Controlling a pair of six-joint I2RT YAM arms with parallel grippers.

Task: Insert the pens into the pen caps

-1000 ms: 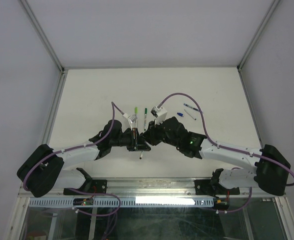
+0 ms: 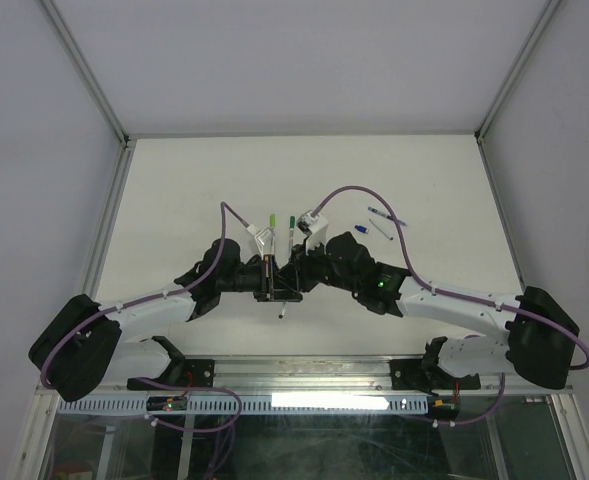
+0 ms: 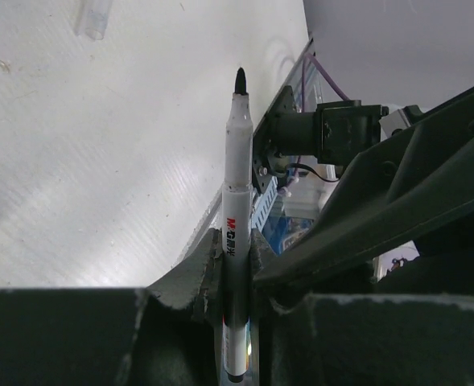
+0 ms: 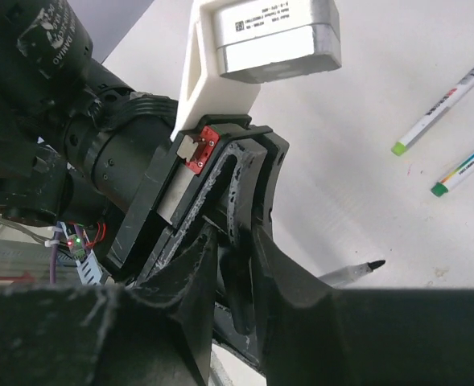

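A white marker [image 3: 237,217] with its black tip uncapped stands upright in the left wrist view, my left gripper shut on it. My right gripper is pressed close against the left one; whether its fingers hold anything is hidden. The marker's tip [image 4: 373,265] pokes out behind them in the right wrist view. The two grippers [image 2: 284,275] meet at the table's centre in the top view. A clear cap [image 3: 96,16] lies on the table.
A green-capped pen [image 4: 446,100] and another pen [image 4: 470,165] lie behind the grippers. More pens, caps and a blue cap [image 2: 360,229] lie at the right rear. The table's rear and left are otherwise clear.
Both arms have shifted very slightly at the table's centre; the grippers remain together.
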